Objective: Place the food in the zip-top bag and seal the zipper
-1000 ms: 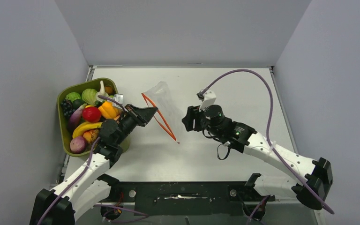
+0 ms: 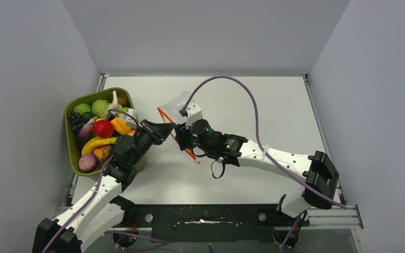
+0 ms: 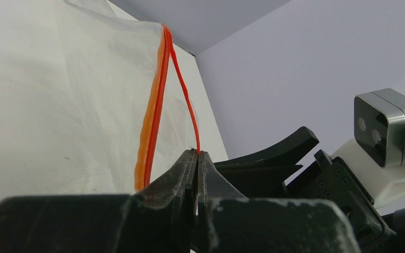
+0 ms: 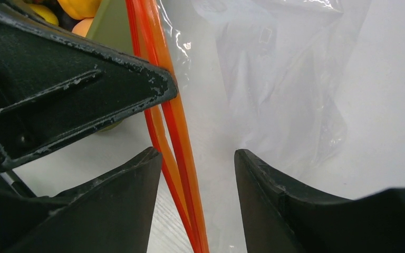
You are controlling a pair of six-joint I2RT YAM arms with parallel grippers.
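Observation:
The clear zip bag [image 2: 177, 105] with its red-orange zipper [image 3: 154, 116] hangs over the table. Its two strips stand apart in a narrow gap. My left gripper is shut on one zipper strip, which runs into its fingertips. From the right comes my right gripper, open, the zipper strips passing between its fingers near the left-hand one. A finger of the left gripper shows above them, against the strip. Food, such as a red tomato-like piece [image 2: 103, 128] and yellow bananas [image 2: 98, 143], sits in a green basket [image 2: 69, 150]. No food shows inside the bag.
The basket stands at the left, partly beneath my left arm. The two grippers are very close together near the table's centre-left. White table [image 2: 263, 110] lies clear at the back right, and grey walls rise on three sides.
My right gripper has moved left, up to the bag's zipper beside the left gripper. The left arm has stayed nearly still, and the bag has shifted slightly left.

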